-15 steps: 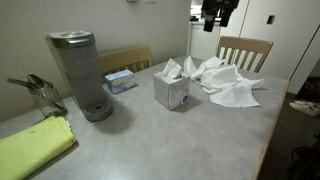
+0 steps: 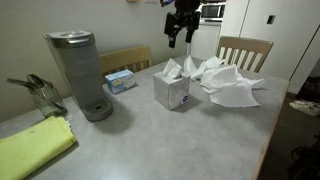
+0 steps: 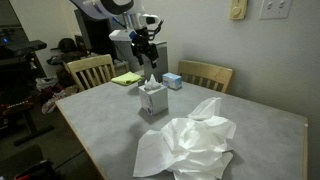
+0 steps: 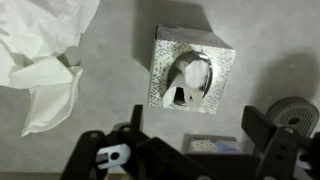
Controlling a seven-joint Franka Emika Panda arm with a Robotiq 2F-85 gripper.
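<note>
A square tissue box (image 2: 172,91) stands upright on the grey table, with a white tissue (image 2: 172,70) poking out of its top slot. From above, in the wrist view, the box (image 4: 214,99) lies ahead of my fingers, a tissue (image 4: 187,82) showing in its oval opening. My gripper (image 2: 180,42) hangs well above the table, open and empty, its two fingers (image 4: 125,139) wide apart. Crumpled white tissues (image 3: 190,146) lie spread on the table beside the box, also visible as white sheets (image 4: 48,92) at the wrist view's left.
A grey cylindrical machine (image 2: 80,75), a small blue box (image 2: 120,81), a jar of utensils (image 2: 47,97) and a yellow cloth (image 2: 33,147) stand or lie around the box. Wooden chairs (image 3: 205,77) border the table. The table's front (image 2: 150,145) is clear.
In exterior view 1 my gripper has come lower and leftward, from the upper right to nearer above the tissue box. The box and the loose tissues have not moved.
</note>
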